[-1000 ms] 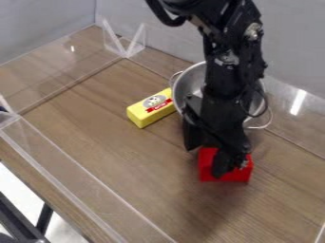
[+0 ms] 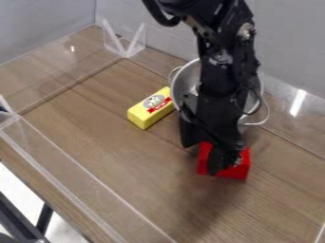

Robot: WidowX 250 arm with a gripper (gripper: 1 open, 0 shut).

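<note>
The black arm reaches down from the top to a red block (image 2: 237, 169) on the wooden table. Its gripper (image 2: 211, 148) is low over the block, its fingers around or against the block's top; whether they are closed on it is hard to tell in the dark shapes. Behind the arm stands a metal pot (image 2: 185, 84) with handles, partly hidden. A yellow box (image 2: 150, 108) lies to the pot's left.
The table (image 2: 102, 142) is clear at the left and front. Walls (image 2: 51, 24) bound the back and left, and clear plastic edging runs along the table's front left.
The arm and gripper have shifted slightly around the red block, which shows at a slightly different angle. The pot and yellow box have stayed in place.
</note>
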